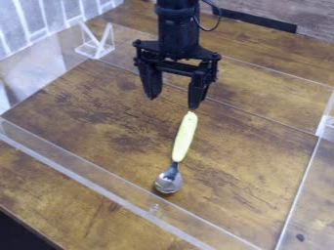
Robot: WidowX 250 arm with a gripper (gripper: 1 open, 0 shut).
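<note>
A spoon with a pale yellow handle (186, 137) and a round silver bowl (169, 182) lies on the wooden table (92, 127), pointing toward the camera. My black gripper (175, 86) hangs above and behind the spoon, its two fingers wide open with nothing between them, just beyond the handle's far end.
Clear plastic walls edge the work area at left, front and right. A small white bracket (96, 44) sits at the back left. The wood surface around the spoon is clear.
</note>
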